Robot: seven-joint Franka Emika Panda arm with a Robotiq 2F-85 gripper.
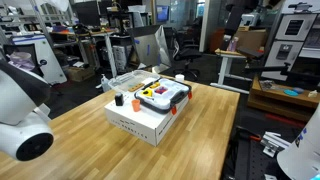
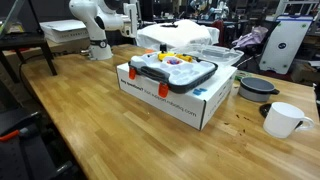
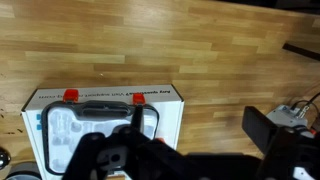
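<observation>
In the wrist view my gripper stands open, its dark fingers [image 3: 258, 128] wide apart with nothing visible between them. Bare wood shows between and beyond the fingers. At the lower left of that view lies a white cardboard box [image 3: 165, 102], partly hidden behind the left finger. On the box [image 2: 190, 105] rests a white, compartmented case [image 2: 190, 76] with a dark rim and red latches. Small yellow and blue pieces [image 2: 175, 57] show in or behind the case. An orange cup [image 1: 135, 105] and a black one [image 1: 118, 100] stand at the box's end.
A clear plastic tray [image 2: 200, 53] sits behind the box. A white mug [image 2: 283, 120] and a dark pot [image 2: 258, 90] stand near it on the table. The wooden table [image 1: 80, 145] is clear in front. A white robot arm [image 1: 25, 95] occupies the left of exterior view 1.
</observation>
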